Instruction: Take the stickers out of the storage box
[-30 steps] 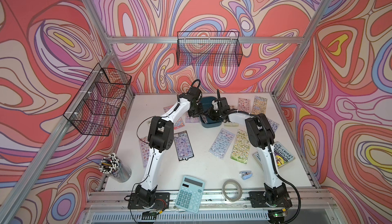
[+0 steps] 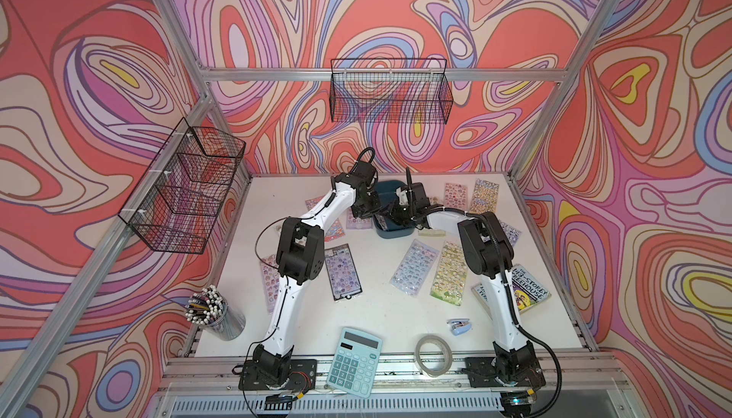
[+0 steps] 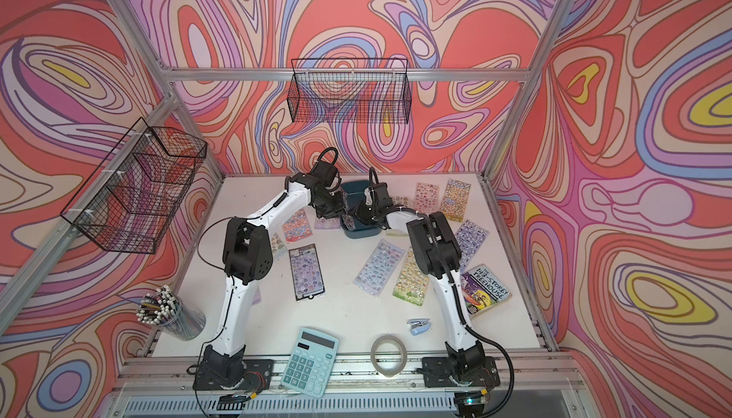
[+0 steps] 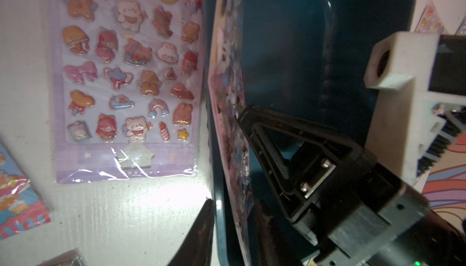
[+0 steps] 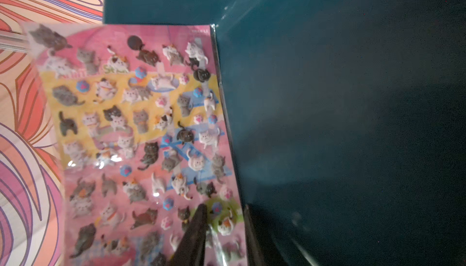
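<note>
The dark teal storage box (image 2: pixel 396 234) stands at the back middle of the table. An upright sticker sheet (image 4: pixel 225 135) is along its left side. My left gripper is above that side, fingers apart around the sheet's edge and the box's rim. My right gripper (image 3: pixel 361 212) reaches into the box, shut on the sheet; in the right wrist view this is a pink sheet with cat stickers (image 5: pixel 140 135), its fingertips at the sheet's edge.
Several sticker sheets (image 2: pixel 413 265) lie around the box. A book (image 2: pixel 526 288), a stapler (image 2: pixel 459 326), a tape roll (image 2: pixel 421 345), a calculator (image 2: pixel 354 361) and a pen cup (image 2: pixel 225 322) are nearer the edges. Wire baskets hang behind and left.
The right gripper has shifted very slightly in the top left view; little else has visibly changed.
</note>
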